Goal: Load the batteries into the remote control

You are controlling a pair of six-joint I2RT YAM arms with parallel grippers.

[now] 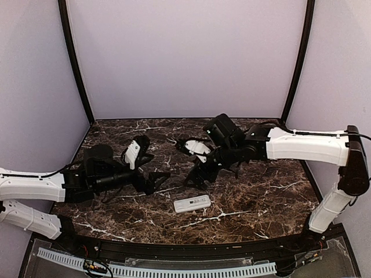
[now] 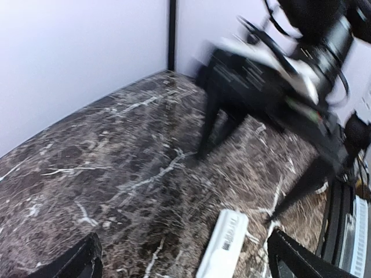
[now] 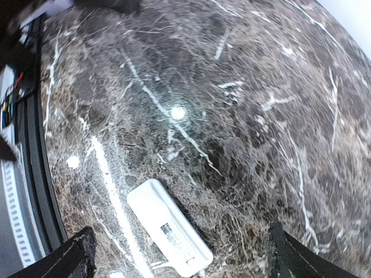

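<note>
A white, elongated remote control [image 1: 192, 204] lies flat on the dark marbled table, with a small dark marking on its upper face. It shows low in the left wrist view as a pale bar [image 2: 223, 246] and near the bottom of the right wrist view as a white slab [image 3: 168, 227]. Up and left of it in the top view, my left gripper is open and empty. My right gripper stands open too, raised above the remote without touching it. No loose batteries show, and whether any sit inside cannot be seen.
The marbled tabletop [image 1: 261, 214] is bare around the remote. A dark front rail [image 1: 191, 249] and pale walls [image 1: 185, 58] bound it. Both grippers are close together, and the right arm [image 2: 261, 87] fills much of the left wrist view.
</note>
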